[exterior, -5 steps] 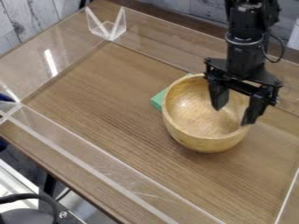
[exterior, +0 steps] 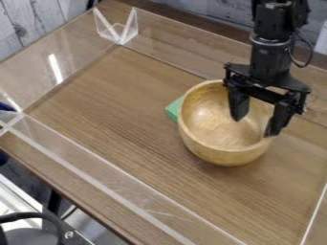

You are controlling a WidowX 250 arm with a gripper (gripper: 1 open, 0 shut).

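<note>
My black gripper (exterior: 265, 100) hangs over the right side of a round wooden bowl (exterior: 205, 139), its two fingers spread open and reaching down at the bowl's rim and interior. Part of the bowl shows between the fingers. Whether they touch the bowl is unclear. A small green object (exterior: 175, 108) lies at the bowl's upper left, partly hidden behind it.
A clear angular plastic piece (exterior: 117, 27) stands at the back left. The wooden table (exterior: 90, 105) is bare to the left and in front. Black cables or hardware (exterior: 29, 230) sit at the lower-left corner, off the table's edge.
The gripper and arm have shifted very slightly. The bowl and green object look unchanged.
</note>
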